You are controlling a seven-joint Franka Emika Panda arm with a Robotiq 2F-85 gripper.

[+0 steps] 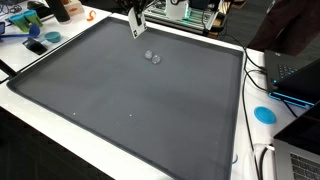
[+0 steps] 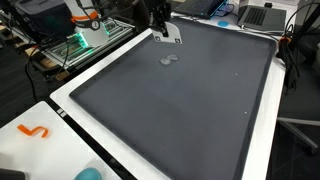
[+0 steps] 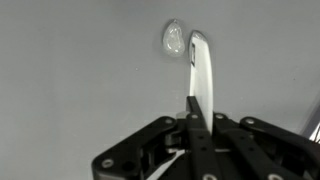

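Observation:
My gripper points down and is shut on a thin white flat piece, which juts out from between its fingers. Seen edge-on in the wrist view, the white piece [image 3: 203, 75] looks like a narrow blade. It shows its broad face in both exterior views, as a white panel [image 1: 136, 22] near the far edge of the grey board and as a panel [image 2: 168, 34] there too. Two small clear round pieces lie close together on the board. One clear piece [image 3: 174, 39] is fully visible beside the white piece's tip; the white piece partly covers the other.
The grey board [image 1: 110, 95] is otherwise mostly bare. Cups and small items, including a blue scoop [image 1: 34, 31], stand at the far left. A blue disc [image 1: 265, 115] and laptops [image 1: 296, 140] are on the right side.

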